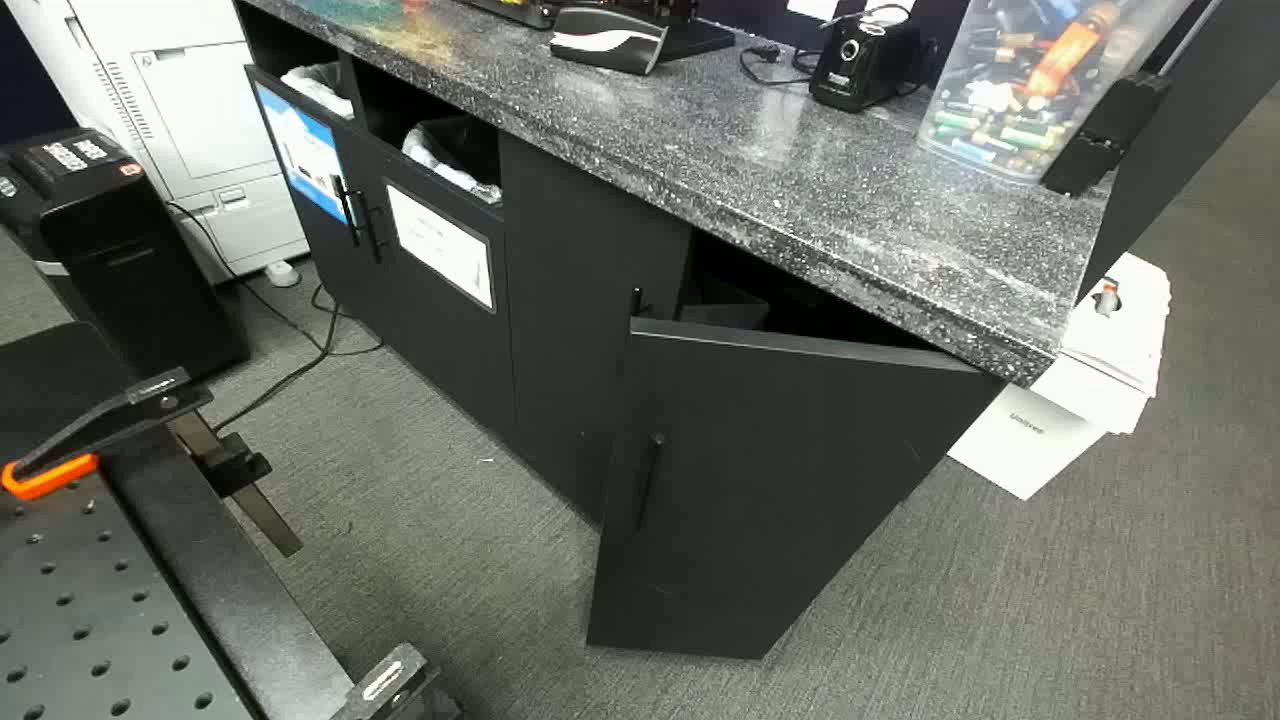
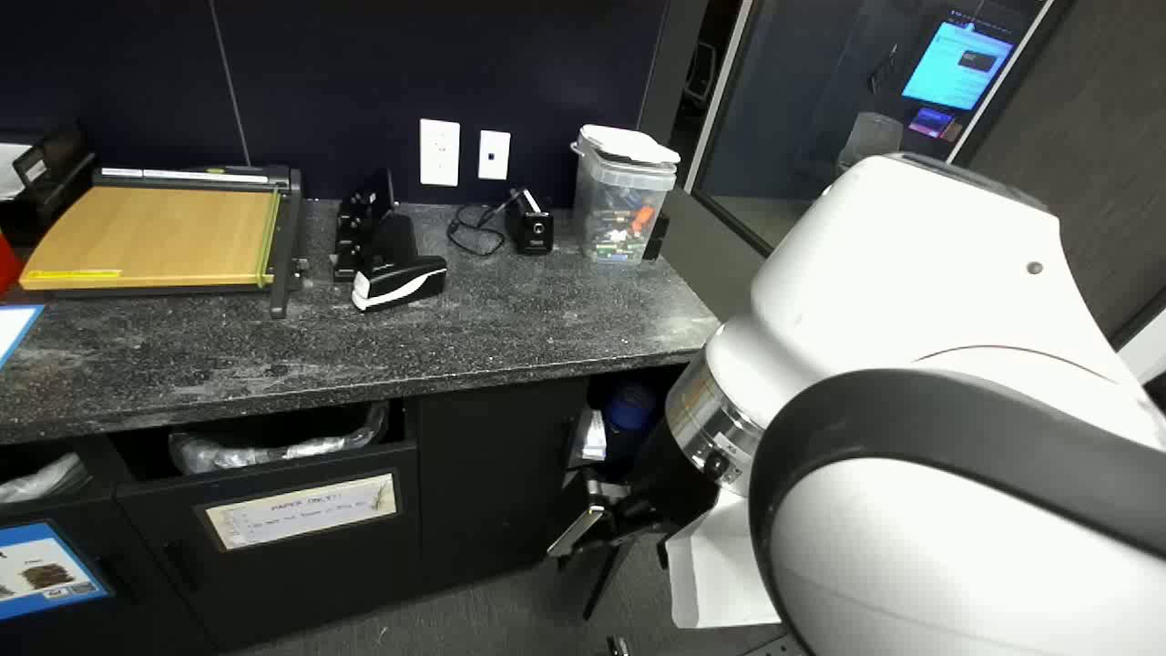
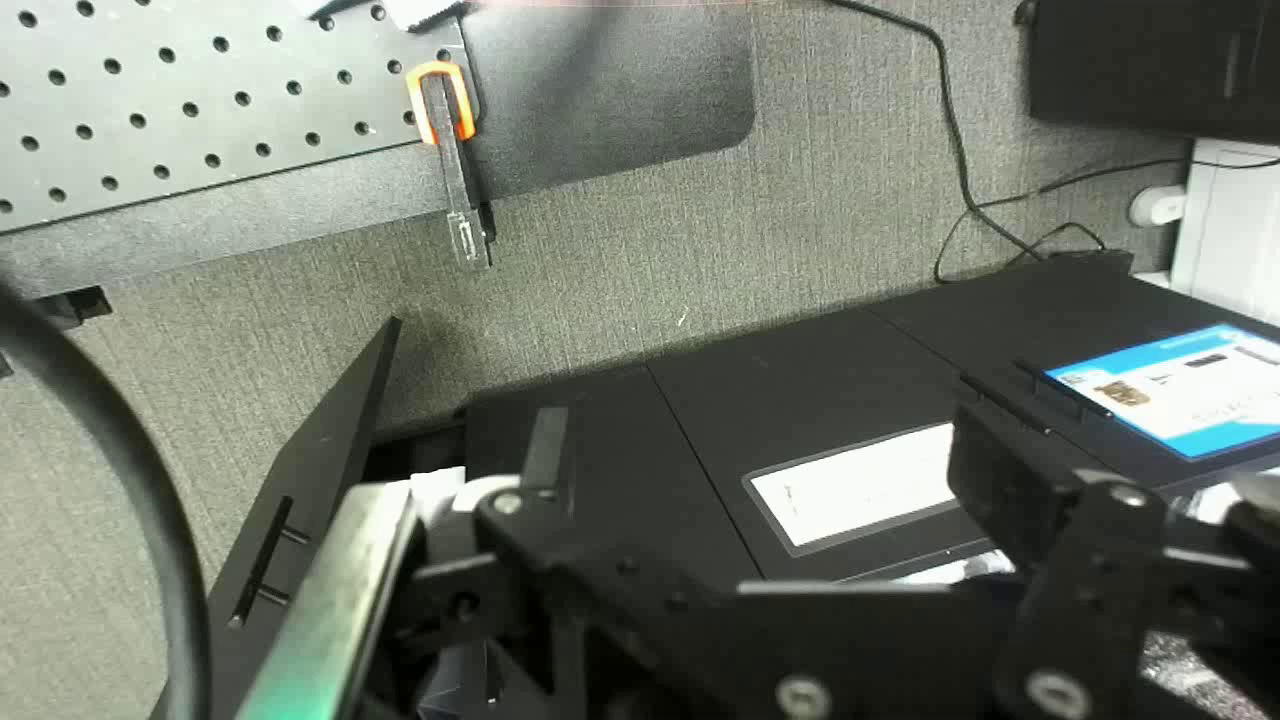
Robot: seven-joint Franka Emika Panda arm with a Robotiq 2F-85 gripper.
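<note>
A black cabinet door (image 1: 798, 492) stands ajar under the counter's right end, its bar handle (image 1: 648, 480) on the outer face. In the wrist view the same door (image 3: 314, 462) leans out at the left, with its handle (image 3: 262, 562) clear of the fingers. My gripper is open: one finger (image 3: 546, 450) is at the centre-left and the other (image 3: 1002, 462) at the right, with nothing held. Seen from exterior view 2, the gripper (image 2: 579, 519) is in front of the cabinet opening, below the counter edge. Exterior view 1 does not show it.
The speckled counter (image 1: 768, 180) overhangs the cabinet. On it stands a clear bin of batteries (image 2: 620, 208). A perforated table (image 1: 90, 600) with an orange-marked clamp (image 3: 441, 108) faces the cabinets. Inside the cabinet a blue object (image 2: 630, 406) shows. Carpet lies between.
</note>
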